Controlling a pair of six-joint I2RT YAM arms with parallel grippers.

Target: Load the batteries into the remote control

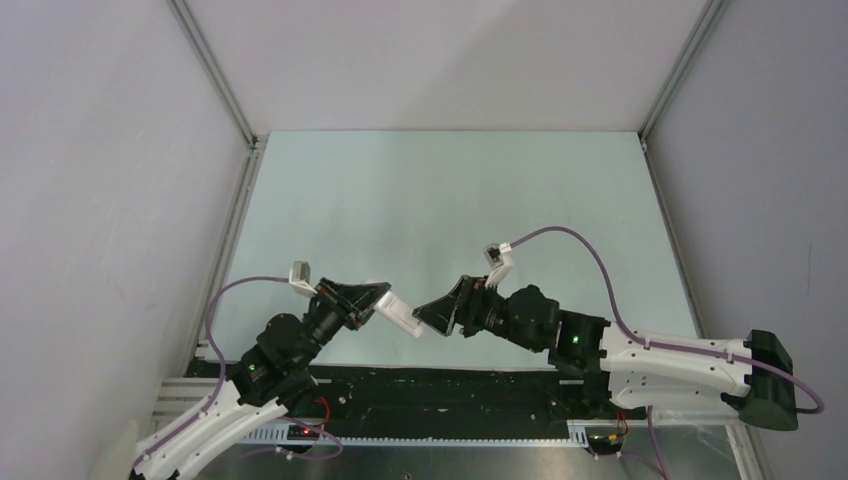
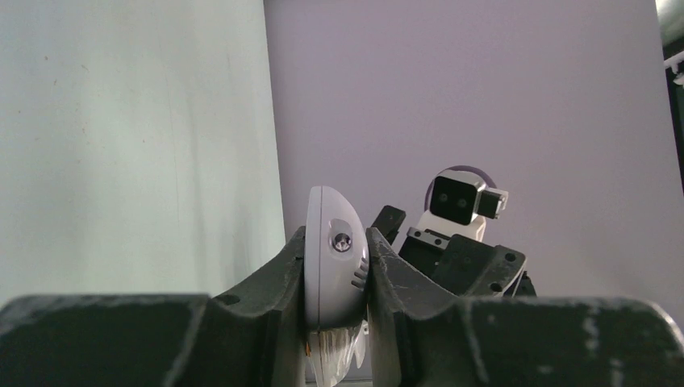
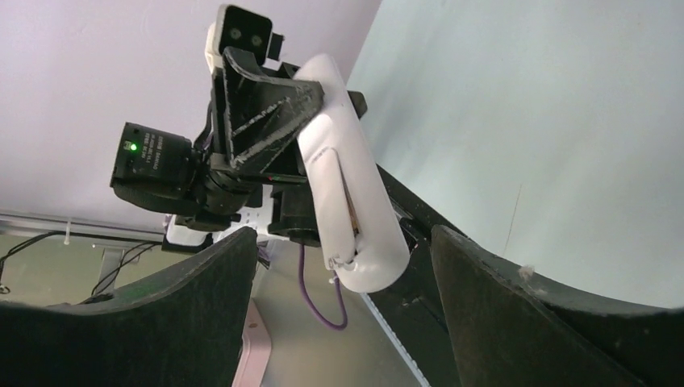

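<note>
The white remote control (image 1: pixel 399 314) is held up over the table, my left gripper (image 1: pixel 378 298) shut on it. In the left wrist view, one rounded end of the remote (image 2: pixel 327 214) stands up between the finger pads. The right wrist view shows its long side with a narrow cover piece (image 3: pixel 331 201) sitting askew; a dark, brownish gap (image 3: pixel 350 205) runs along its edge. What lies inside that gap is too small to tell. My right gripper is open, near the remote's free end; nothing is gripped in it. No loose batteries can be made out.
The pale table (image 1: pixel 450 190) is bare behind the two arms. Its front edge borders a dark strip (image 1: pixel 440 400), just in front of the remote. Walls enclose the table on the left, right and back.
</note>
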